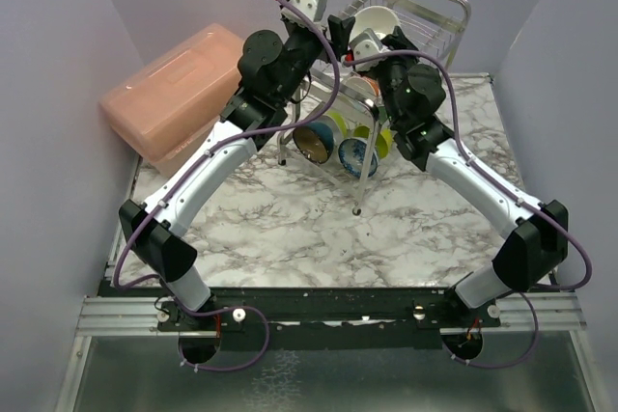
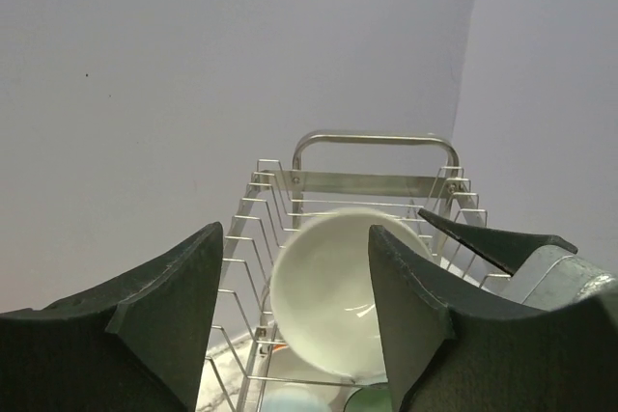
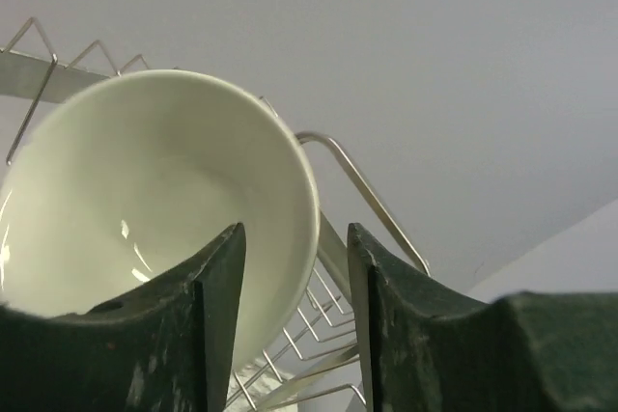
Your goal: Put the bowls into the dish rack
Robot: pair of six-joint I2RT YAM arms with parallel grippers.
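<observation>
A large white bowl [image 1: 377, 19] rests tilted on the upper tier of the metal dish rack [image 1: 425, 24]. Its open side faces both wrist cameras. My left gripper is part open in front of the bowl [image 2: 333, 287]; nothing is seen held, and its right finger overlaps the bowl in that view. In the right wrist view the bowl [image 3: 164, 190] is close, and its right rim passes between the parted fingers of my right gripper, the left finger lying across the inside. Contact with the rim cannot be told.
Lower in the rack are a brown-and-blue bowl [image 1: 313, 143], a blue patterned bowl [image 1: 356, 155] and green bowls [image 1: 383, 145]. A closed pinkish box [image 1: 174, 94] stands at the left. The front of the marble table [image 1: 290, 233] is clear. Both grippers are close together.
</observation>
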